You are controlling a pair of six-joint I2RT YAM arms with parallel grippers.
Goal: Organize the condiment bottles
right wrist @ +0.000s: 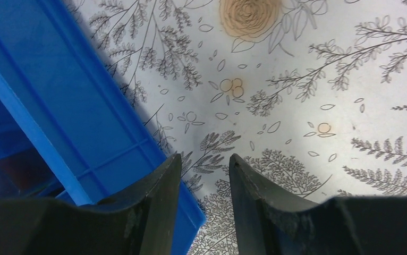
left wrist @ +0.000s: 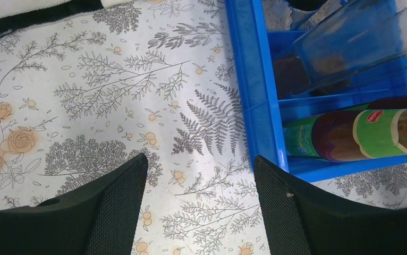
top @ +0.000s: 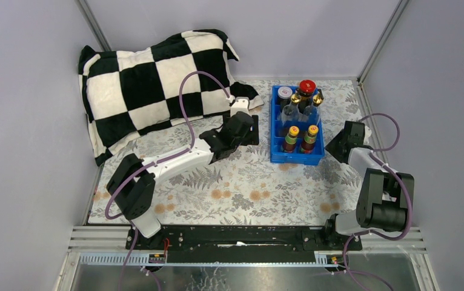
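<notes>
A blue divided caddy (top: 296,158) holds several condiment bottles: two yellow-capped sauce bottles (top: 289,139) at the front, glass cruets (top: 312,110) behind, a red-lidded jar (top: 307,86) and a white-lidded jar (top: 285,93) at the back. My left gripper stands open and empty just left of the caddy, its right finger by the caddy's wall. My right gripper is low at the caddy's right side, fingers apart with nothing between, one finger over the caddy's outer edge.
A checkered cloth (top: 157,91) is heaped at the back left. The floral table is clear at the front and middle left. Walls border the table at left, right and back.
</notes>
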